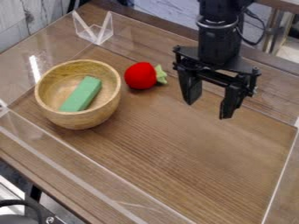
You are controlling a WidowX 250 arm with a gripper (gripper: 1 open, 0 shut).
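My black gripper (212, 86) hangs over the right-centre of the wooden table, its fingers pointing down and spread apart, with nothing visible between them. To the left, a wooden bowl (107, 75) holds a green block (80, 94). A red object with green leaves, like a strawberry or tomato (142, 74), lies on the table between the bowl and the gripper.
A small clear, wire-like item (96, 28) stands at the back left near the table's edge (59, 17). The front and right of the table (176, 166) are bare. Dark cables show at the bottom-left corner.
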